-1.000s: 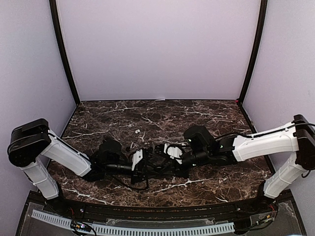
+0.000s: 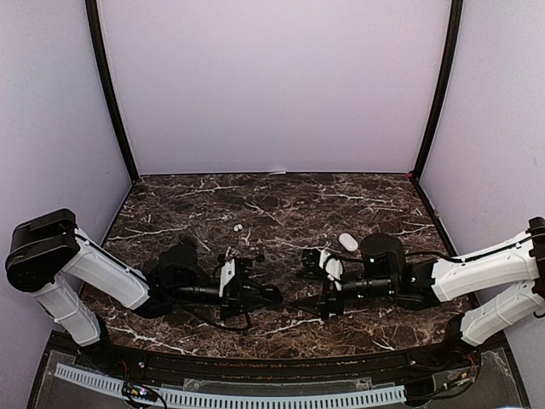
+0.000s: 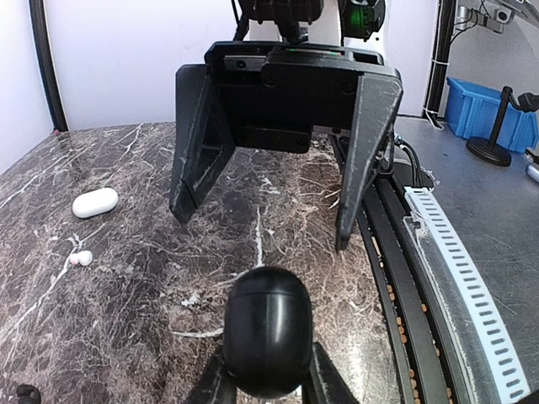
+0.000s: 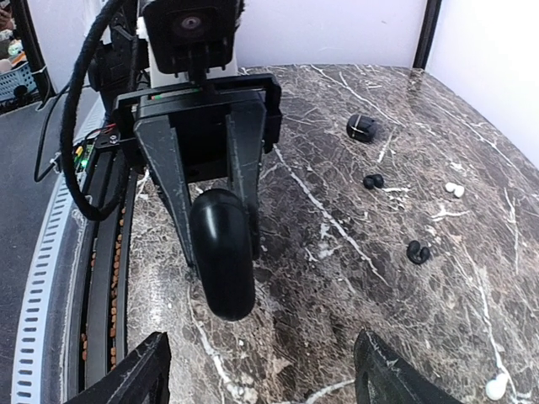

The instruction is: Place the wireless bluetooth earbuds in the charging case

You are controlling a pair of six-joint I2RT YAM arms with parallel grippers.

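Observation:
A glossy black oblong case is held in my left gripper (image 2: pixel 255 298), raised at the front middle; in the right wrist view it appears as a capsule (image 4: pixel 222 252) between the fingers. My right gripper (image 2: pixel 311 298) stands open just to its right, nothing between its fingers. Small black earbud pairs (image 4: pixel 418 252) (image 4: pixel 373 181) and white earbuds (image 4: pixel 455 189) lie on the marble table. A white case (image 2: pixel 348 242) lies behind the right arm, and a black squarish case (image 4: pixel 361 127) lies farther along the table.
The marble tabletop (image 2: pixel 289 196) is clear at the back. A dark rail and white slotted strip (image 3: pixel 459 278) run along the front edge. A blue bin (image 3: pixel 476 109) stands off the table in the left wrist view.
My right gripper has drawn back to the right, away from the left one, leaving a gap. My left gripper has shifted slightly.

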